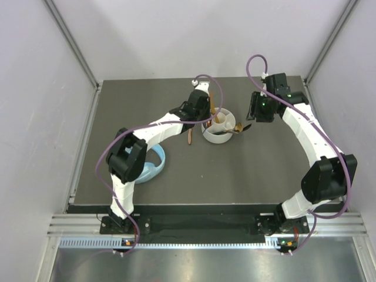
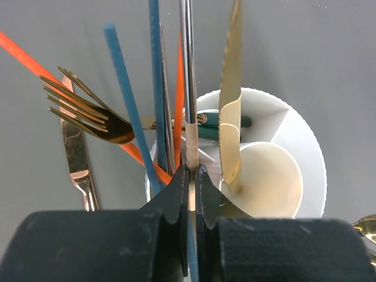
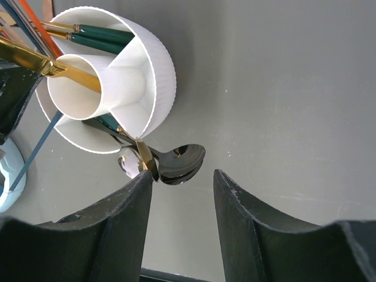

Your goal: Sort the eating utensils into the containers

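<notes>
A white divided holder (image 1: 226,134) holds several utensils. In the left wrist view my left gripper is shut on a long utensil (image 2: 190,88) with a silver top and pale handle, held over the holder, beside blue sticks (image 2: 124,88), orange ones and a gold fork (image 2: 111,123). A knife (image 2: 78,164) lies on the table left of the holder. My right gripper stands open, right of the holder; in its view dark and silver spoons (image 3: 182,157) stick out from the holder's lower edge.
Pale blue headphones (image 1: 150,170) lie at the front left. The table's right and front middle (image 1: 205,176) are clear.
</notes>
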